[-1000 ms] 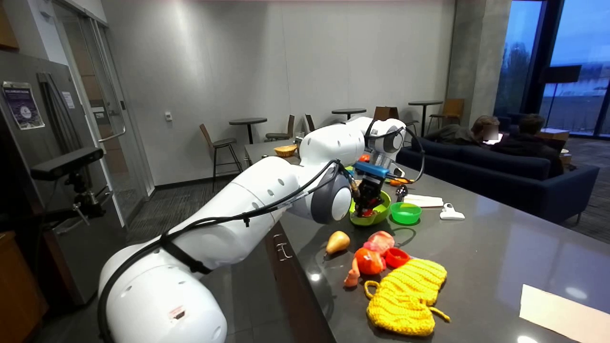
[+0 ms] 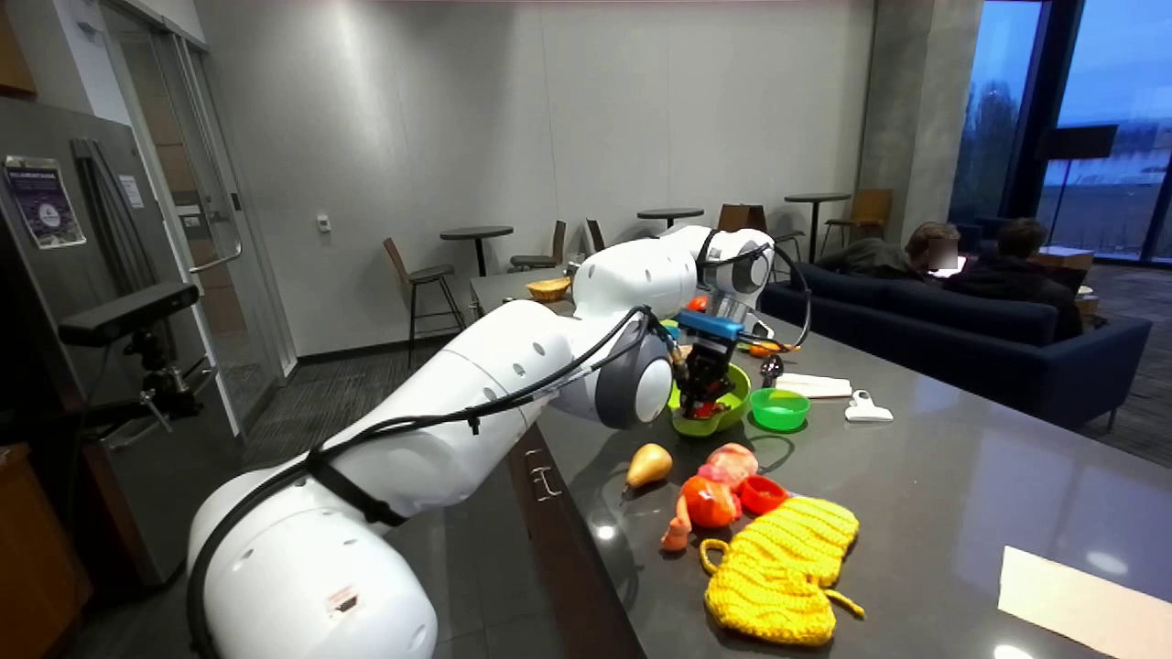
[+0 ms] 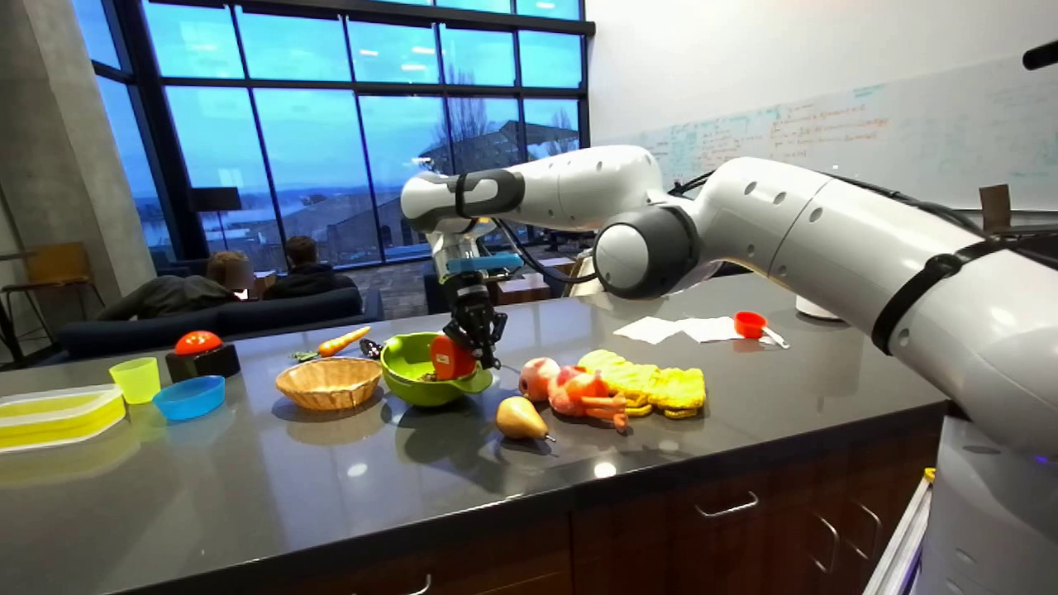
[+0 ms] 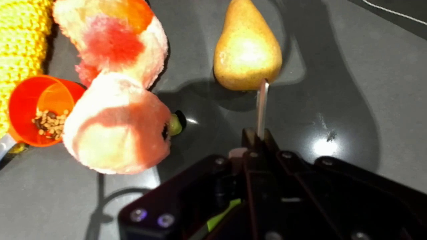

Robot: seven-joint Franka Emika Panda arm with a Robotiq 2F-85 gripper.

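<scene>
In exterior view 2 a red cup-like piece with a small pale label sits tilted over the green bowl, right beside my gripper. A thin metallic strip, seemingly a handle, stands out between my fingertips in the wrist view, where my gripper is shut on it. The link between strip and red piece is hidden by the fingers. Exterior view 1 has the gripper low within the bowl's outline, with red showing there. The bowl's contents are mostly hidden.
A pear, a pink plush toy, a red cup of seeds and yellow knitting lie near the bowl. Close by stand a wicker basket and a smaller green bowl. The front counter is partly clear.
In exterior view 1 my gripper has shifted very slightly left over the green bowl. The things on the counter look unmoved.
</scene>
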